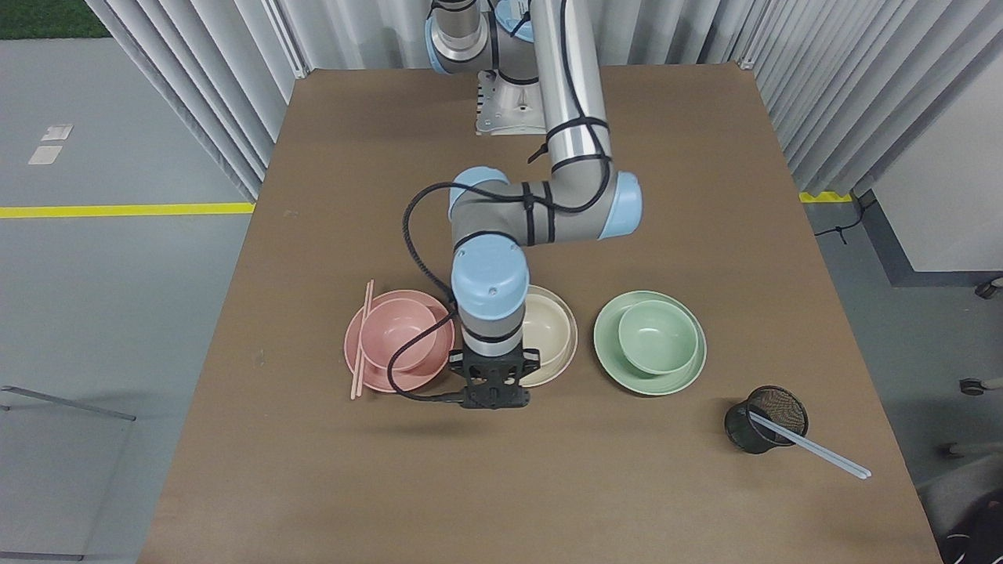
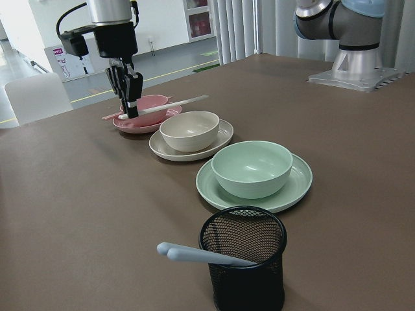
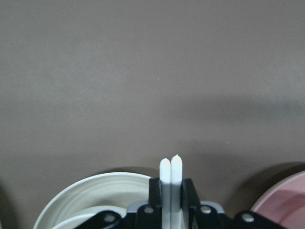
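My gripper (image 2: 130,97) is shut on a pair of white chopsticks (image 2: 171,105), held level in the air between the pink bowl (image 1: 395,329) and the cream bowl (image 2: 189,131). In the wrist view the chopstick tips (image 3: 171,169) point up between the black fingers. The pink bowl sits on a pink plate with pink chopsticks (image 1: 362,334) along its left side. The cream bowl sits on a cream plate (image 2: 194,155), partly hidden by my arm in the front view.
A green bowl (image 1: 658,334) on a green plate (image 1: 658,382) stands to the right. A black mesh cup (image 1: 743,432) holding light blue chopsticks (image 1: 827,453) is at front right. The table's front middle (image 1: 526,489) is clear.
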